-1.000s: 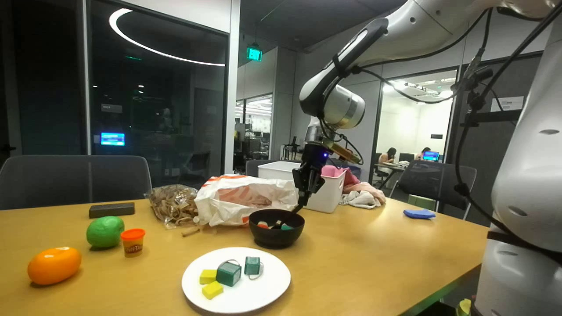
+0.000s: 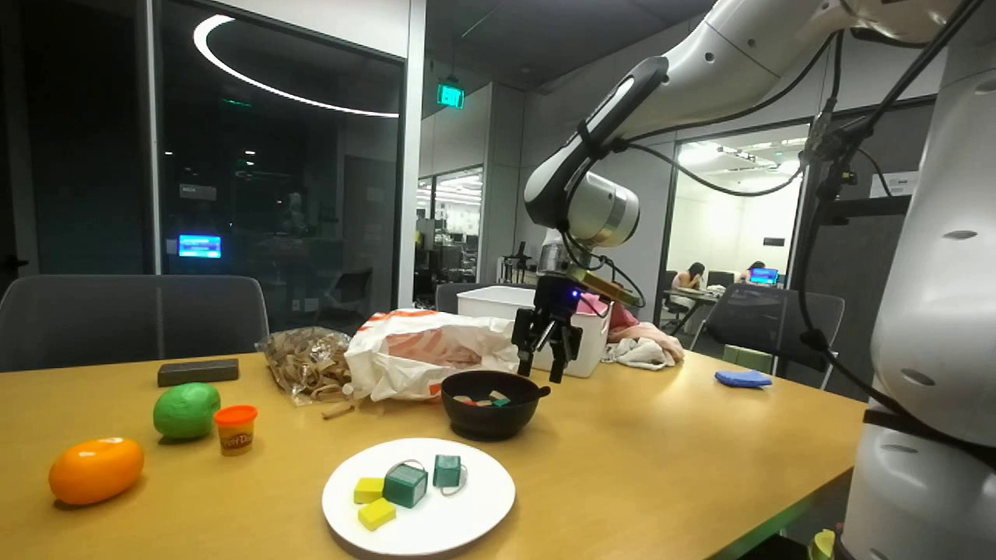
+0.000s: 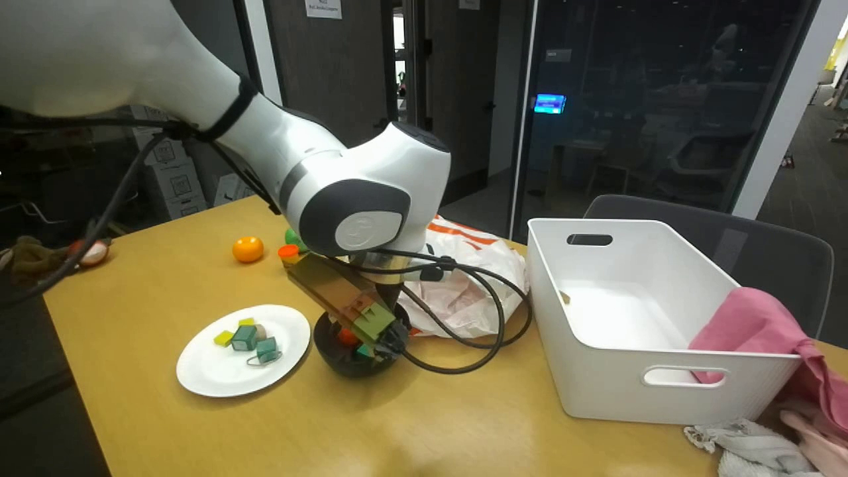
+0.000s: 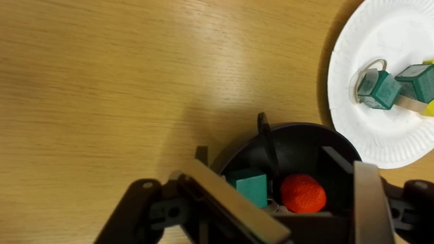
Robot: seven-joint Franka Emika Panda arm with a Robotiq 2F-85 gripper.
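Observation:
A black bowl [image 2: 490, 421] stands on the table, holding a teal block [image 4: 253, 189] and a red round item [image 4: 303, 194]. Leaning inside it is a dark utensil, whose handle [image 4: 264, 126] pokes over the rim; in exterior view 1 the handle tip [image 2: 543, 391] shows at the bowl's right. My gripper [image 2: 541, 373] is open just above that side of the bowl, its two fingers apart. Nothing is held between the fingers in the wrist view. In exterior view 2 the arm hides the fingers and part of the bowl [image 3: 350, 366].
A white plate [image 2: 420, 537] with green and yellow blocks sits close to the bowl. Behind are a white plastic bag [image 2: 392, 359] and a white bin [image 3: 636, 389]. An orange fruit [image 2: 97, 470], green fruit [image 2: 186, 411] and small tub [image 2: 235, 431] stand left. The right tabletop is clear except for a small blue item.
The fingers were together on the utensil's handle; now they are spread and the handle rests lower against the bowl's rim. My arm has shifted slightly left in exterior view 1.

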